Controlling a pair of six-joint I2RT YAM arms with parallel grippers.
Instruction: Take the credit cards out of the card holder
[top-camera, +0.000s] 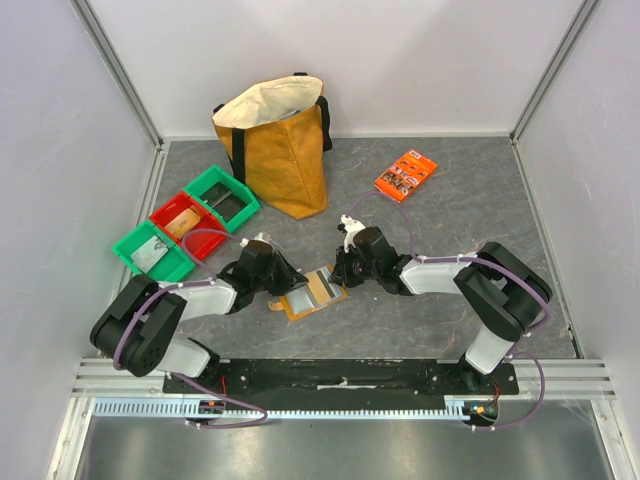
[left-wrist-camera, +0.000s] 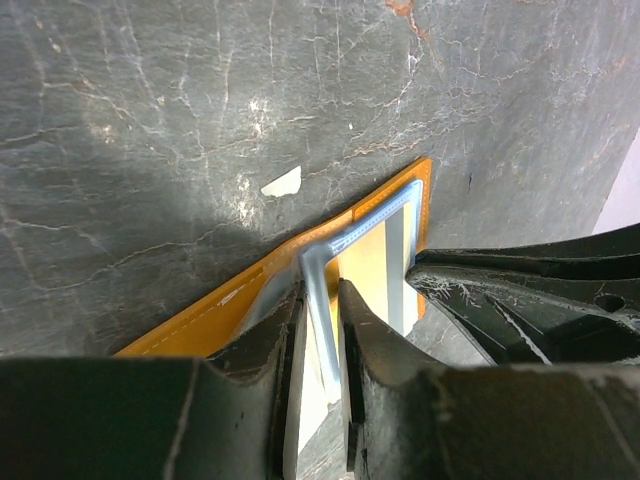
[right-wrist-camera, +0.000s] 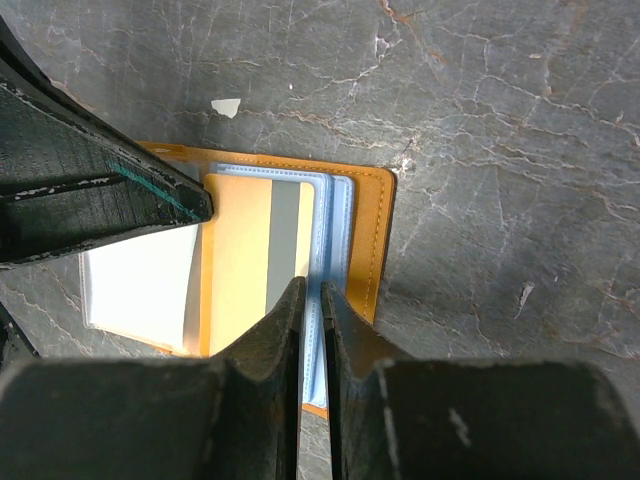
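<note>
The orange card holder (top-camera: 297, 314) lies open on the grey table between my two arms. A yellow card (right-wrist-camera: 240, 245) with a grey stripe sits in a clear blue-edged sleeve (right-wrist-camera: 340, 235), and a white card (right-wrist-camera: 140, 275) lies on the other side. My left gripper is partly open, its fingertips on either side of a bluish sleeve edge (left-wrist-camera: 318, 290). My right gripper is narrowly open above the sleeve's edge, with the edge showing between its tips. Whether either touches the plastic is hard to tell.
Green and red trays (top-camera: 190, 222) stand at the left, and a mustard bag (top-camera: 280, 160) is behind. An orange packet (top-camera: 405, 176) lies at the back right. Clear table lies in the middle and at the right. Both grippers are close together over the holder.
</note>
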